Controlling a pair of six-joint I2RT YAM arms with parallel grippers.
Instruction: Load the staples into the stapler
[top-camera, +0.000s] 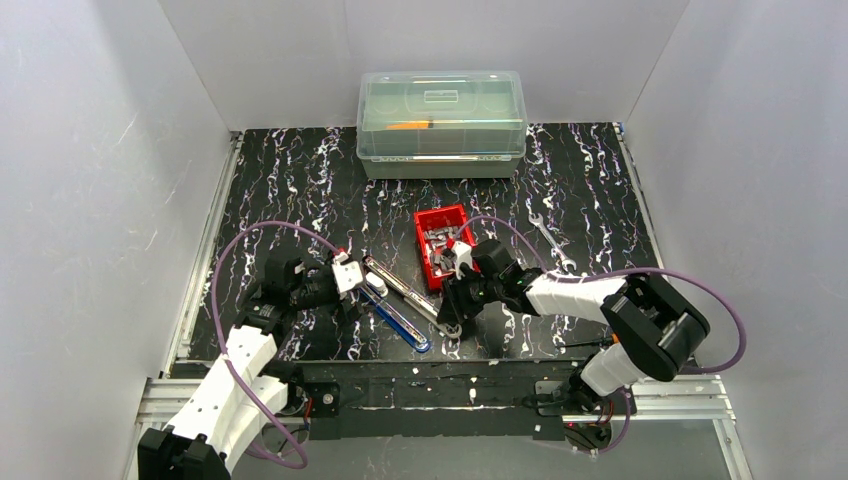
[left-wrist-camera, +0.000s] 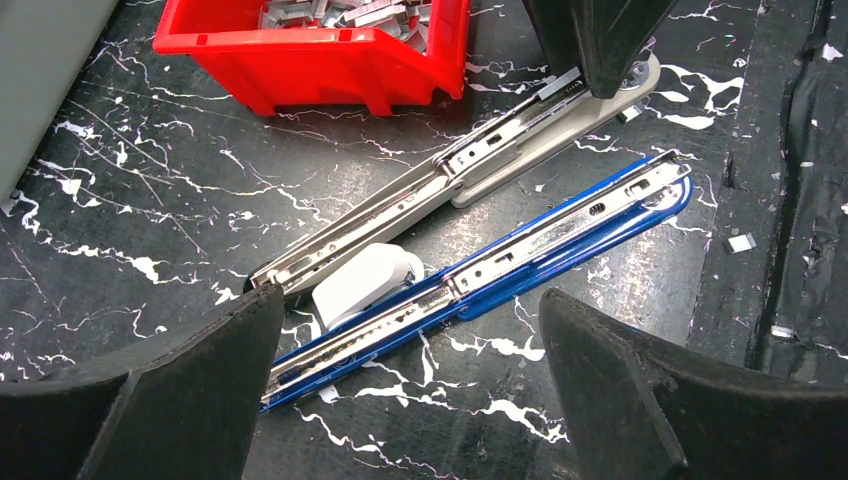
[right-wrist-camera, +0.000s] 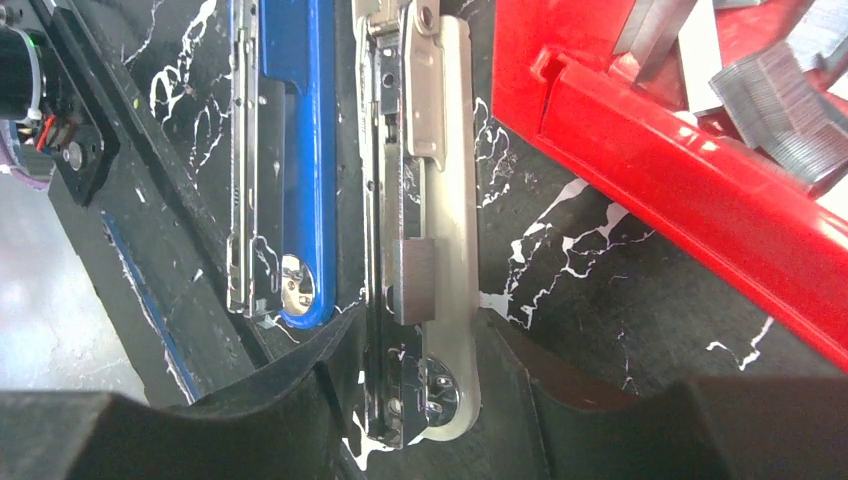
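Note:
A beige stapler (left-wrist-camera: 425, 182) lies opened out, its metal magazine facing up. On that magazine sits a grey staple strip (right-wrist-camera: 417, 280), tipped against one side and sticking out over the beige base, not down in the channel. My right gripper is open, its fingers on either side of the stapler's front end and just past the strip, holding nothing. A blue stapler (left-wrist-camera: 520, 262), also opened out, lies alongside. My left gripper stands open above the blue stapler's rear end, with nothing gripped.
A red bin (top-camera: 421, 240) of loose staple strips stands close behind the beige stapler. A small white object (left-wrist-camera: 365, 283) lies between the staplers. Further off are a wrench (top-camera: 550, 240) and a lidded box (top-camera: 440, 168). Marble floor is free at the left rear.

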